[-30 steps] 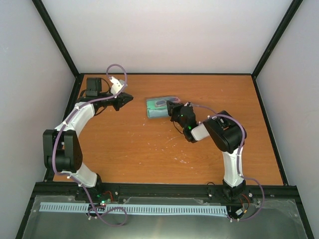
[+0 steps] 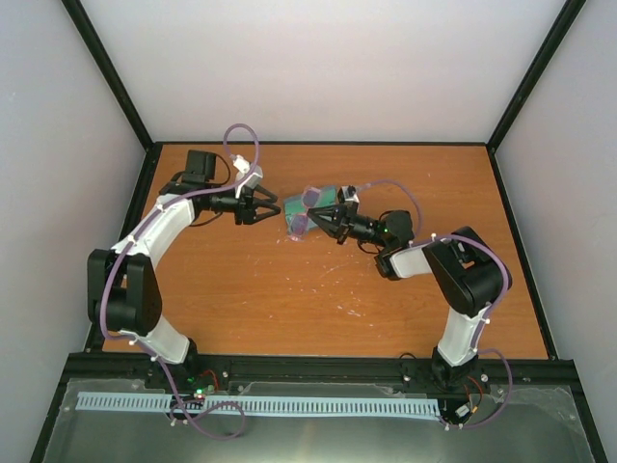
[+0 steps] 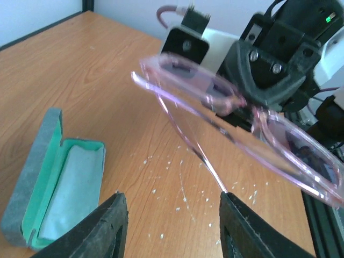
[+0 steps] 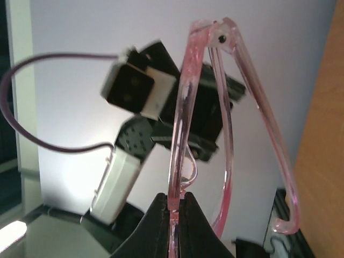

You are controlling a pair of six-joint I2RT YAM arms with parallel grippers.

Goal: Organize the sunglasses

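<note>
Pink-framed sunglasses [image 2: 310, 201] are held up in my right gripper [image 2: 311, 213], which is shut on their thin frame; in the right wrist view the pink frame [image 4: 184, 107] rises from between the fingertips. The left wrist view shows the lenses [image 3: 290, 153] tilted in the air, ahead of my open left gripper, which stands to the left of them in the top view, with nothing between its fingers. An open teal case [image 3: 29, 193] with a pale lining lies on the table, partly hidden beneath the sunglasses in the top view.
The wooden table [image 2: 241, 309] is otherwise clear, especially its front half. Dark frame rails and white walls surround it.
My right gripper has lifted and turned the sunglasses up and leftward from over the case. My left gripper has moved right toward them and opened.
</note>
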